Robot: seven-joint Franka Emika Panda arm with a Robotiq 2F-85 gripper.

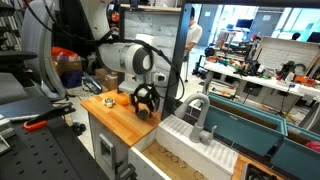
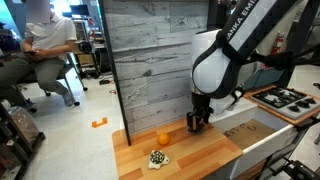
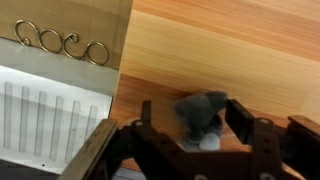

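Observation:
A small dark, crumpled-looking object with a grey patch [image 3: 200, 115] lies on the wooden counter [image 3: 225, 50]. My gripper is over it in the wrist view, with one finger on either side. The fingers stand part open, and bare wood shows between the object and the left finger. Whether the right finger touches it, I cannot tell. In exterior view 1 the gripper [image 1: 145, 105] is low over the counter and hides most of the object. Exterior view 2 shows the gripper [image 2: 195, 124] close to the wood there too.
An orange ball-like item [image 2: 163, 138] and a pale patterned item [image 2: 158, 158] sit on the counter away from the gripper. The sink [image 1: 180, 165] with its faucet [image 1: 203, 108] borders the counter. A white ribbed rack [image 3: 45, 120] lies beside it. A wall panel [image 2: 160, 75] rises behind.

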